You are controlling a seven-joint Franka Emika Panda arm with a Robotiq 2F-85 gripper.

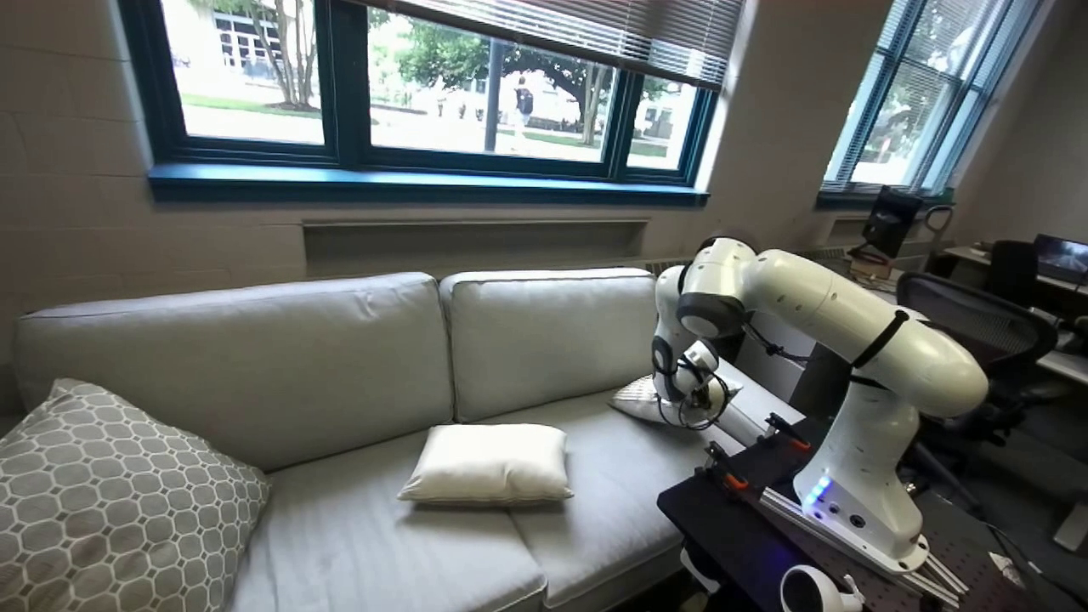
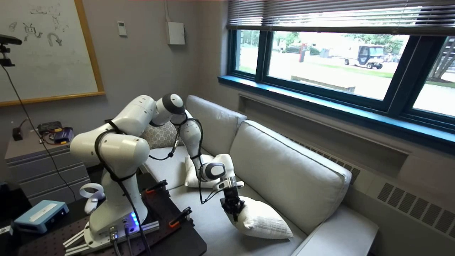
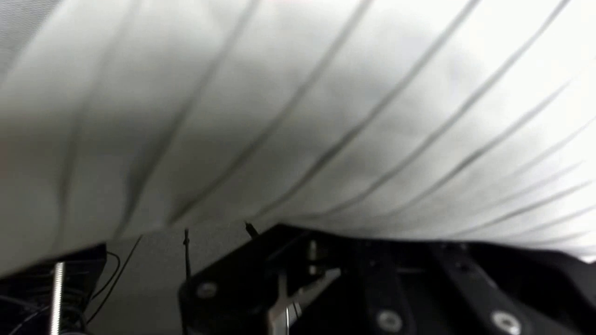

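A white pillow with a lined texture [image 2: 262, 219] lies on the sofa seat near the armrest. My black gripper [image 2: 233, 207] is shut on its near left end; in exterior view 1 only part of this lined pillow [image 1: 638, 399] shows beside the arm's wrist. Pale pillow fabric with dark parallel creases [image 3: 290, 111] fills most of the wrist view, above the black gripper linkage. The fingertips are hidden by the cloth there. A plain cream pillow [image 1: 490, 464] lies flat on the seat, across the split between the cushions, clear of the gripper.
A patterned pillow [image 1: 122, 500] leans at the sofa's far end from the arm. The backrest [image 2: 294, 164] rises behind the held pillow, and the armrest [image 2: 341, 230] is close to it. Bare seat lies between the two white pillows. Clamps [image 2: 181, 217] stick up along the black table's edge.
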